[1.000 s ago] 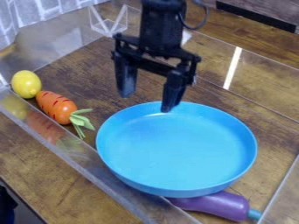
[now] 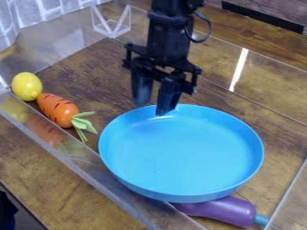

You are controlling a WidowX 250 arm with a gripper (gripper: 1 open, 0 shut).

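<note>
My black gripper [image 2: 161, 88] hangs upright just above the back edge of a light blue plate [image 2: 180, 154]. Its two fingers are a little apart and slightly blurred, with nothing visible between them. At the left lie an orange toy carrot [image 2: 60, 110] with green leaves and a yellow lemon [image 2: 27, 85]. A purple eggplant [image 2: 222, 210] lies at the front right, partly under the plate's front rim.
The wooden surface [image 2: 90, 72] is clear behind the carrot and to the right of my gripper. Transparent walls run along the left and front edges.
My gripper's fingers have drawn closer together from a wider spread. The plate, carrot, lemon and eggplant have not moved.
</note>
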